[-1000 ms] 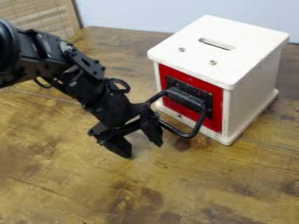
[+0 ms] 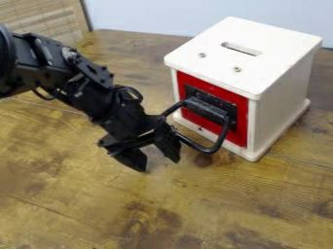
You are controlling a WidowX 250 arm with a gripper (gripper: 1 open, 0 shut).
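My black gripper (image 2: pixel 152 156) hangs low over the wooden table at the centre-left, its fingers parted and pointing down, with only table visible between them. To its right stands a white box (image 2: pixel 244 47) with a slot and two small round fittings on top. The red front panel (image 2: pixel 236 100) faces toward the gripper and carries a black fixture (image 2: pixel 208 106). A black loop (image 2: pixel 208 148) runs from the fixture out toward the gripper; it is a handle, with both ends joined to the fixture.
The wooden table (image 2: pixel 196 214) is clear in front and to the right. A white wall stands behind, and a slatted light wooden panel (image 2: pixel 39 15) is at the back left.
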